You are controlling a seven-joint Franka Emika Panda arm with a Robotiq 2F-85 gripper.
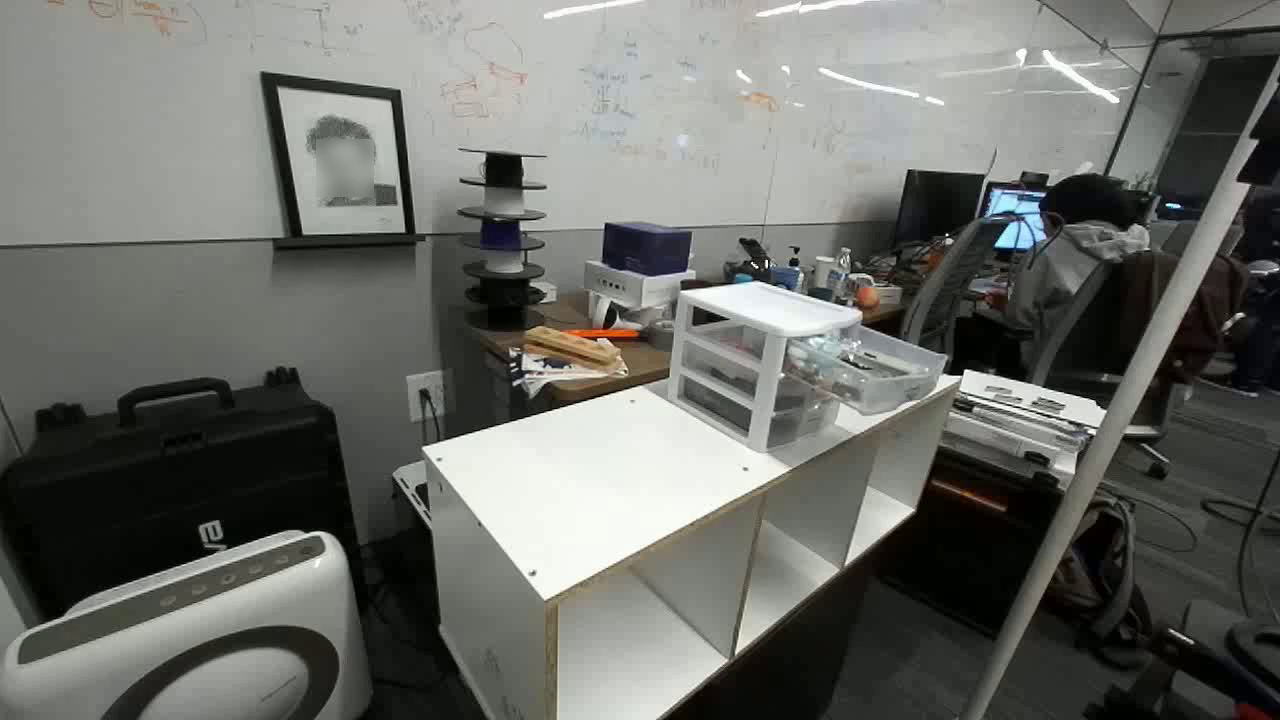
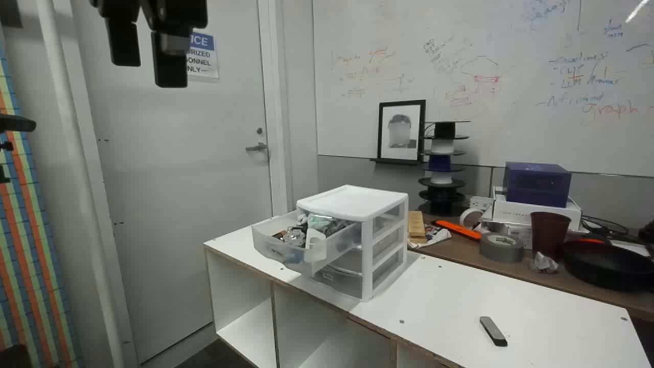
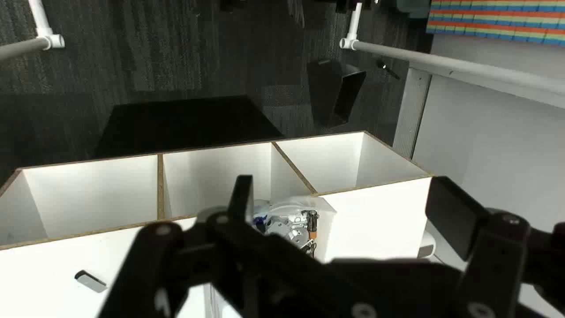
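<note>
On the white shelf unit (image 2: 527, 300) stands a small white drawer cabinet (image 2: 352, 201) with clear drawers. Its top drawer (image 2: 288, 254) is pulled out and filled with mixed small items. The lower drawers appear closed. A small grey and black object (image 2: 493, 331) lies alone on the shelf top, and the wrist view shows it at the lower left. My gripper is open, its black fingers wide apart with nothing held between them. In the second exterior view, the gripper (image 2: 147, 70) hangs high at the upper left, well above the cabinet and clear of it.
Behind the shelf, a brown desk (image 2: 441, 245) carries a tape roll (image 2: 501, 247), a dark cup (image 2: 547, 233), a black pan (image 2: 607, 265) and boxes. A pale pole (image 1: 1116, 420) rises at the right. Much of the shelf top beside the cabinet is bare.
</note>
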